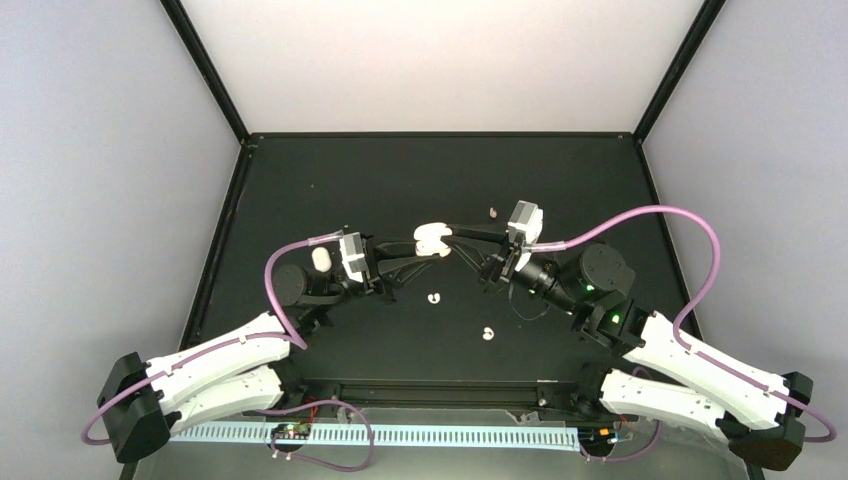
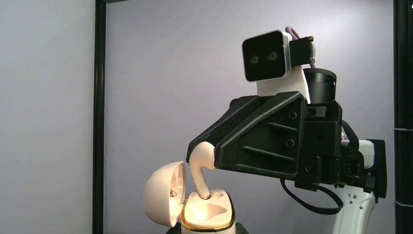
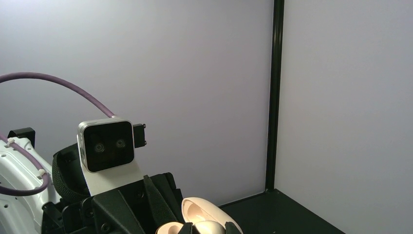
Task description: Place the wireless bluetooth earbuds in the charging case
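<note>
The white charging case (image 2: 207, 219) has its lid (image 2: 158, 195) swung open and is held up mid-air by my left gripper (image 1: 425, 256). My right gripper (image 1: 446, 233) is shut on a white earbud (image 2: 201, 156); in the left wrist view its stem points down into one slot of the case, and the other slot looks empty. In the right wrist view the open case and the earbud's rounded top show at the bottom edge.
Small white earbuds (image 1: 433, 298) (image 1: 488, 333) lie on the black table below the grippers, and a small piece (image 1: 493, 213) behind. Another white oval object (image 1: 321, 259) sits left. The back of the table is clear.
</note>
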